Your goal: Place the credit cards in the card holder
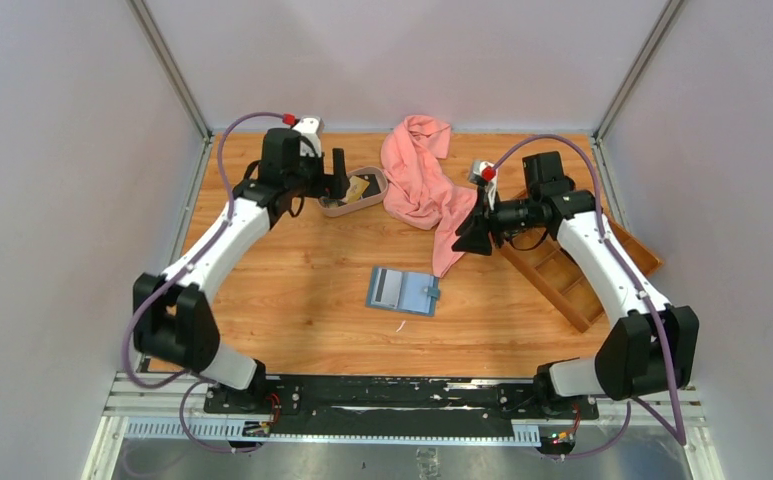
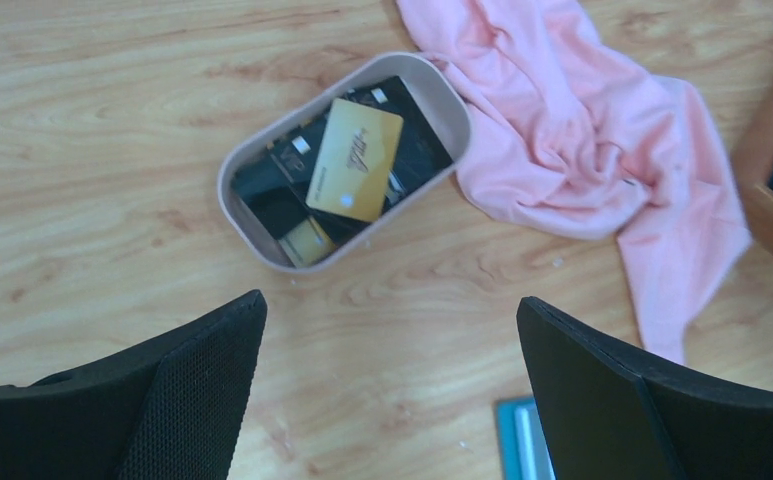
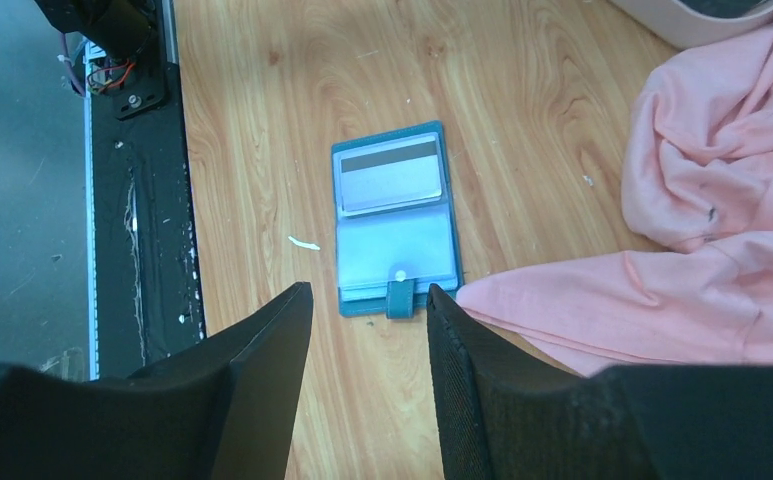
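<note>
In the left wrist view a gold credit card (image 2: 355,160) lies on top of dark cards (image 2: 419,126) inside a shallow oval tray (image 2: 446,93). Part of another gold card (image 2: 307,243) shows at the tray's lower end. My left gripper (image 1: 337,175) hovers by the tray, open and empty, partly covering it from above. The blue card holder (image 3: 399,245) lies spread flat on the table, one silvery card (image 3: 392,184) on its inner panel and a strap at one edge. Open too, with nothing between its fingers, my right gripper (image 1: 474,242) hangs above the pink cloth's lower end, right of the holder.
A pink cloth (image 1: 422,180) is crumpled between tray and right arm. On the right stands a wooden compartment box (image 1: 572,285), partly under that arm. A small white scrap (image 3: 304,243) lies by the holder. Bare table (image 1: 292,310) extends left of the holder.
</note>
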